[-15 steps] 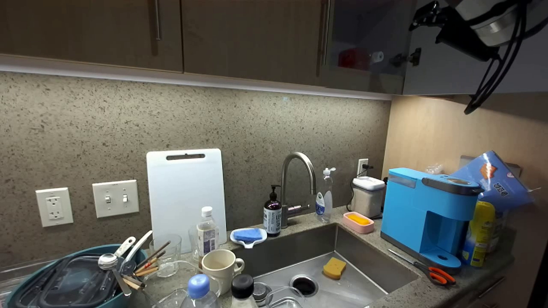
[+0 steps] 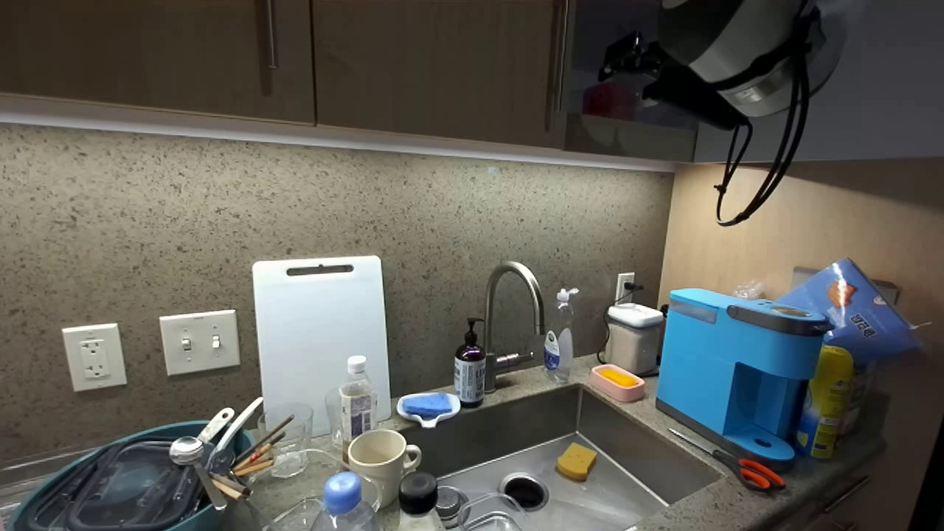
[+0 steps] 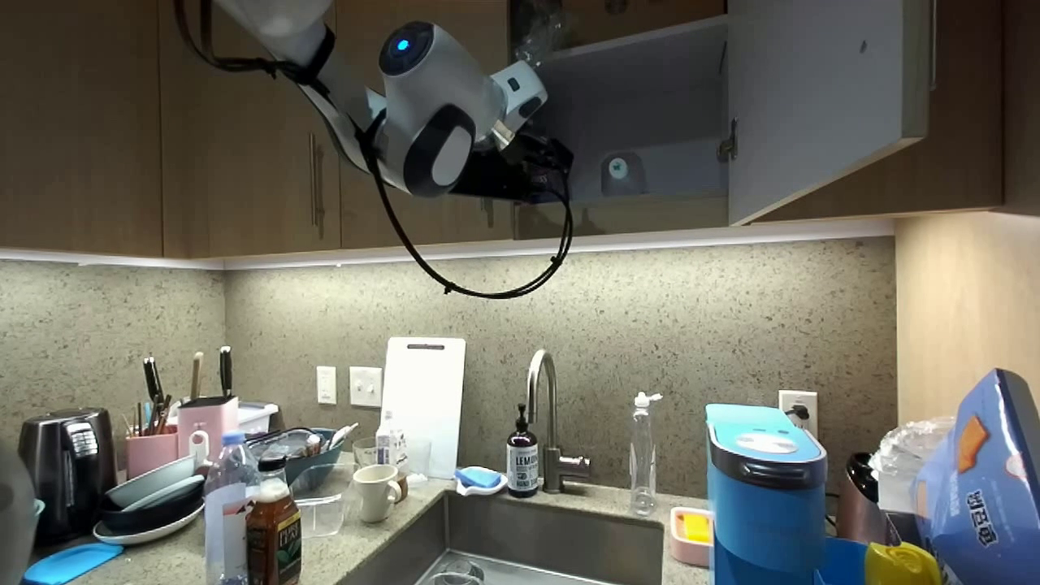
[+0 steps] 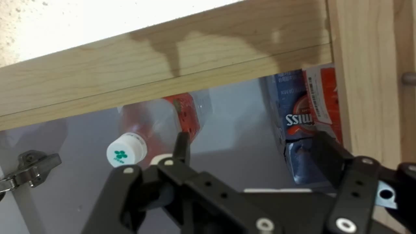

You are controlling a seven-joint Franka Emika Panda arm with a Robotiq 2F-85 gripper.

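Note:
Inside the open upper cabinet, a clear bottle with a red label [image 4: 187,113] and white cap [image 4: 126,149] lies on its side, cap toward the opening. In the wrist view, my gripper stands open at the cabinet's mouth, its fingers wide apart with nothing gripped. The left finger is near the bottle and overlaps its lower edge in view; contact cannot be told. A blue cocoa box [image 4: 290,105] and a red packet [image 4: 329,93] stand by the right side wall, beyond the right finger. Exterior view 1 shows the gripper [image 2: 622,58] before the opening.
The cabinet door [image 3: 829,97] is swung open to the right, its hinge [image 4: 37,167] showing. A wooden front ledge [image 4: 167,74] borders the shelf. Beneath are the sink [image 2: 619,442], faucet [image 2: 492,327] and blue coffee machine [image 2: 708,354]. The shelf floor between bottle and box is bare.
The arm has moved left and somewhat lower, from in front of the open door to the cabinet opening. It now blocks the bottle's cap in exterior view 1. The counter looks unchanged.

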